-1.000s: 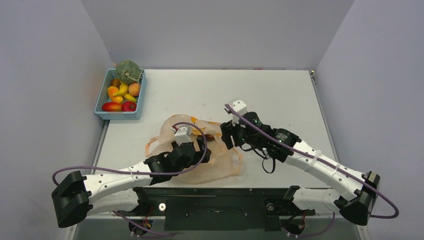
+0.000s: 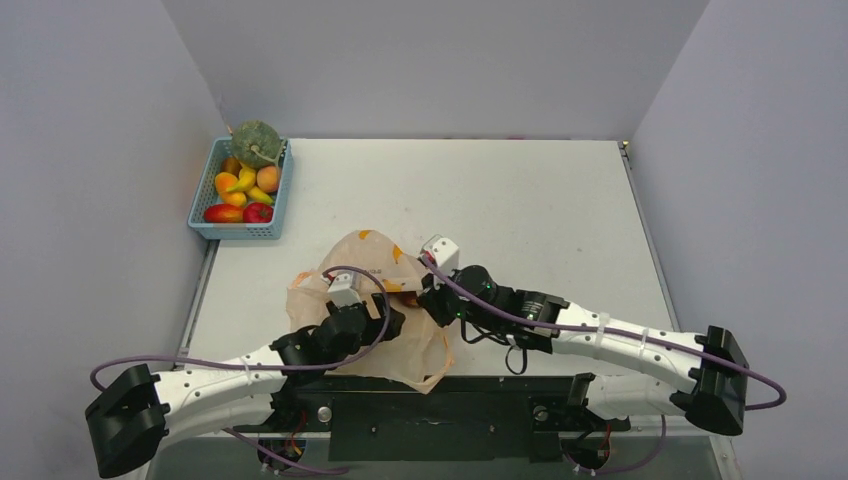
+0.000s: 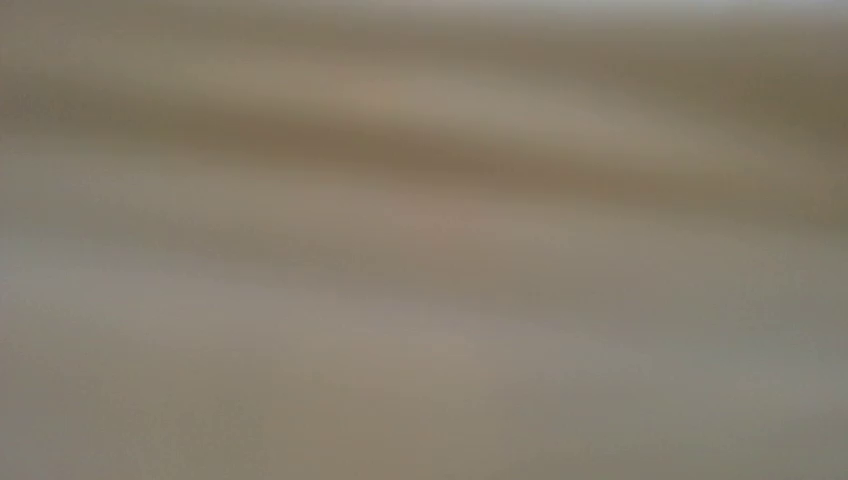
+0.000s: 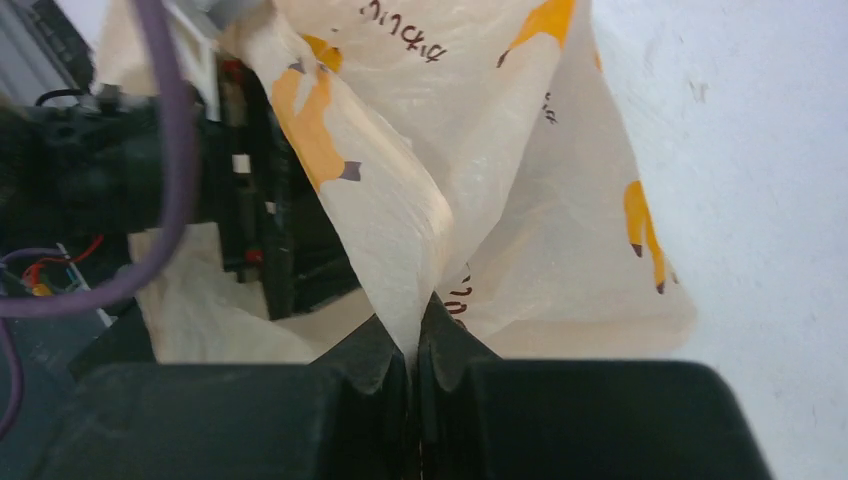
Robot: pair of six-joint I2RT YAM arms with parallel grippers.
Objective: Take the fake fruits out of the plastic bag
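The crumpled, pale plastic bag [image 2: 410, 355] with orange prints lies at the table's front centre; a reddish-orange item [image 2: 408, 300] shows partly inside it. My left gripper [image 2: 372, 312] is open at the bag; its wrist view shows only blurred beige plastic. My right gripper is shut on a gathered fold of the bag [image 4: 390, 220], which rises from between its fingers in the right wrist view.
A blue basket [image 2: 280, 215] full of fake fruits and a green squash [image 2: 255, 140] stands at the back left. The back and right of the white table [image 2: 470, 180] are otherwise clear.
My right gripper has moved onto the bag and now pinches it. The left gripper has shifted left and toward the front, and the bag's front edge hangs further forward.
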